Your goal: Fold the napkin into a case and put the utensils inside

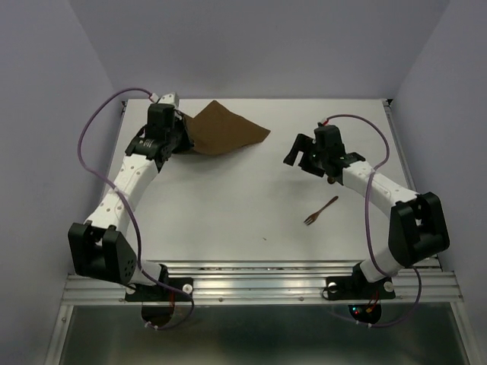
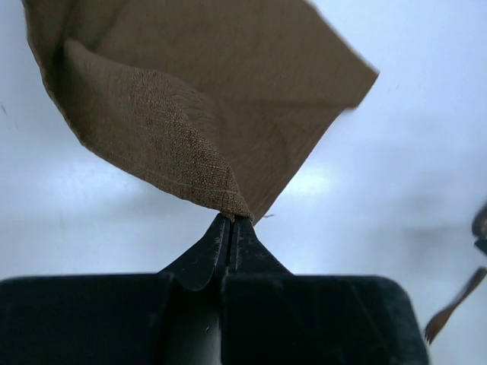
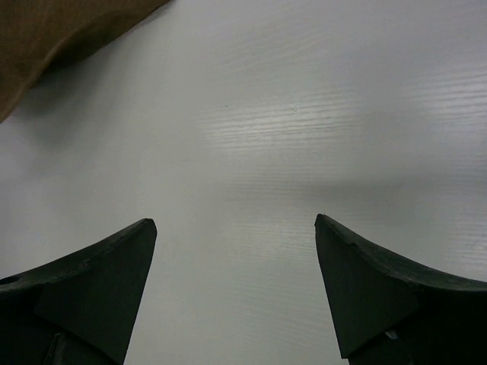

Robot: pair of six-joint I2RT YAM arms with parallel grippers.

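Observation:
A brown napkin [image 1: 228, 129] lies at the back left of the white table. My left gripper [image 1: 179, 133] is shut on its near edge, lifting a fold of it [image 2: 144, 122]. My right gripper [image 1: 297, 156] hangs over the right half with its fingers apart and nothing between them; the napkin shows at the top left of the right wrist view. A wooden fork [image 1: 321, 210] lies at the front right. A spoon [image 1: 331, 179] lies behind it, partly hidden under the right arm.
The middle and front left of the table [image 1: 228, 213] are bare. Grey walls stand at the back and both sides.

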